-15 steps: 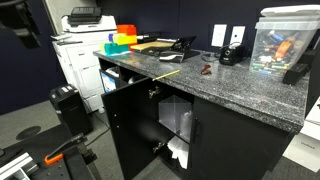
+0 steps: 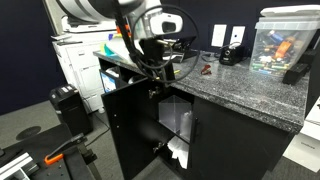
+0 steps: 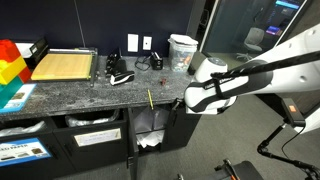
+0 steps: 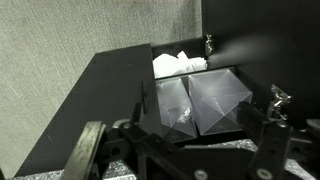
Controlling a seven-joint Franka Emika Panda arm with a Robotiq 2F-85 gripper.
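In the wrist view my gripper stands open, its dark fingers wide apart at the lower edge, with nothing between them. It hangs over the front of the counter (image 2: 245, 92), above an open cabinet. The black open door (image 2: 125, 122) swings out on the left in exterior view 1, and its metal hinges (image 4: 280, 98) show. Beside the opening is a shut black door (image 4: 105, 92). Inside are clear plastic bins (image 4: 215, 98) and a crumpled white bag (image 4: 180, 64). A thin yellow stick (image 3: 151, 99) lies at the counter's front edge; the arm hides it in exterior view 1.
A clear tub of colourful items (image 2: 281, 45) stands at the counter's right end. Black devices (image 3: 118, 70), a wooden board (image 3: 63, 65) and coloured blocks (image 3: 12, 65) occupy the back and left. Bag-lined bins with labelled fronts sit flush beside the cabinet.
From the upper left of exterior view 1, the arm has moved right and down over the counter's front, above the open door. The door and the bins have not moved.
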